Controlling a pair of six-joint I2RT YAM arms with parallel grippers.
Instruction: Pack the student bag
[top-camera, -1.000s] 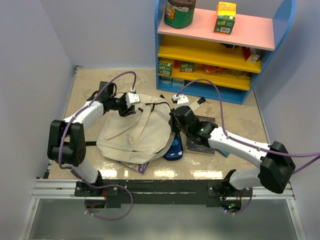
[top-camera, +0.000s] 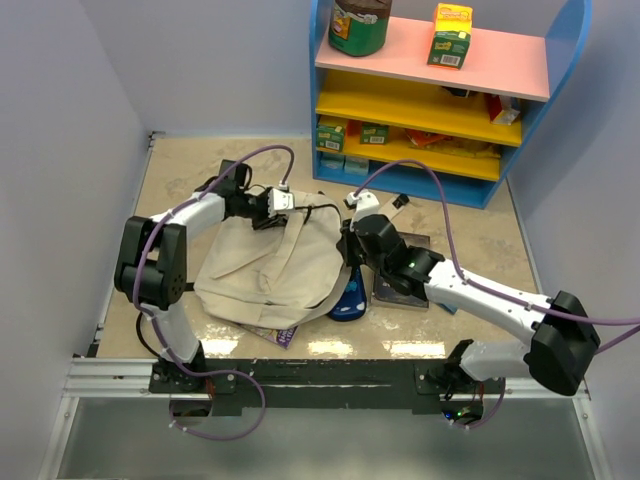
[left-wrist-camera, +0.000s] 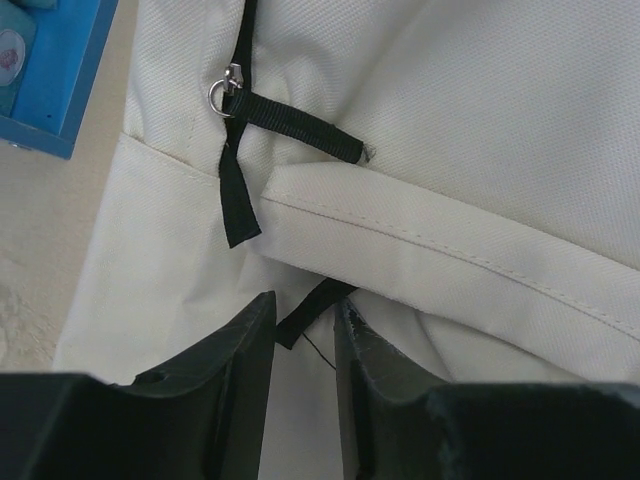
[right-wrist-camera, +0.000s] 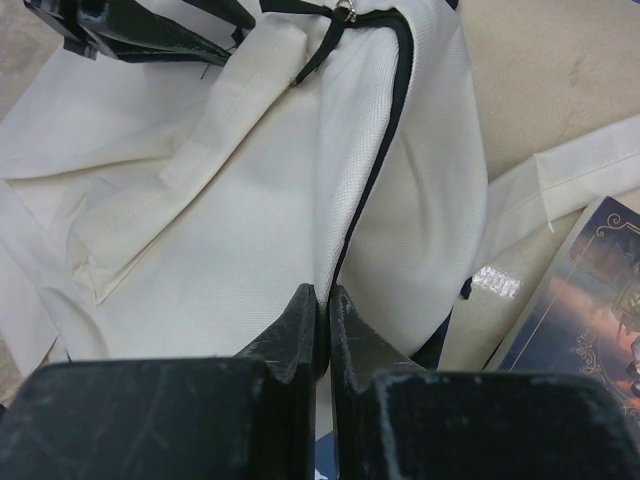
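Note:
The cream cloth bag (top-camera: 235, 290) lies flat and creased in the middle of the table. On its upper part, my left gripper is partly open, its fingers apart around the end of a short black tab (left-wrist-camera: 318, 308) that comes out under a folded cream strap (left-wrist-camera: 430, 245). A black zipper pull (left-wrist-camera: 238, 200) hangs beyond the fingertips. At the bag's right side, my right gripper is shut on the black-trimmed edge (right-wrist-camera: 372, 180) of the bag, which rises from between its fingers. In the top view both fingertips are small and partly hidden by the arms.
Right of the bag lie a blue pouch (top-camera: 350, 300), partly beneath its edge, and a dark illustrated book (right-wrist-camera: 585, 315). A purple booklet (top-camera: 275, 334) pokes out below the bag. The shelf (top-camera: 430, 95) with boxes stands at the back. Bare table shows at far right.
My left gripper has moved right and slightly down across the upper part of the bag. The right arm has hardly shifted, and the bag lies much as before.

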